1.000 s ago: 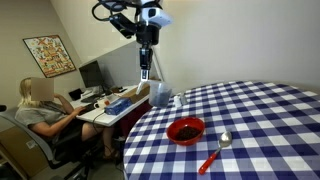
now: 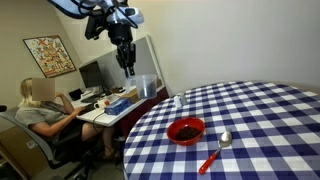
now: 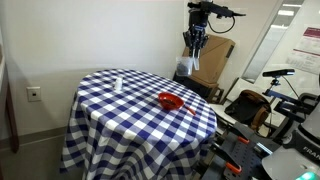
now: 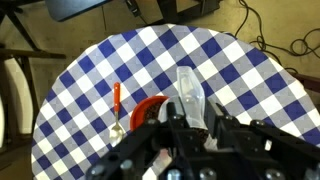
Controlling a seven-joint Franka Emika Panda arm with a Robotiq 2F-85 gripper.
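A clear plastic container [image 2: 143, 86] hangs above the table's left end in the first exterior view. My gripper [image 2: 128, 71] is shut on its edge or handle; which one I cannot tell. From the second exterior view, the same pale container [image 3: 184, 67] appears beyond the table's far right end. In the wrist view a whitish, see-through strip of the container [image 4: 186, 84] lies between the fingers. Below, a red bowl [image 2: 186, 130] with dark contents rests on the checkered cloth. Beside it lies a spoon with a red handle [image 2: 209, 162].
A small white bottle or cup [image 3: 118, 84] stands on the checkered table [image 3: 110, 103], clear of the bowl. Much of the cloth is bare. A seated person [image 2: 42, 115] and a desk are at the left of the first exterior view.
In the first exterior view, the gripper and the container have moved left and slightly up. Bowl, spoon and white item stay where they were.
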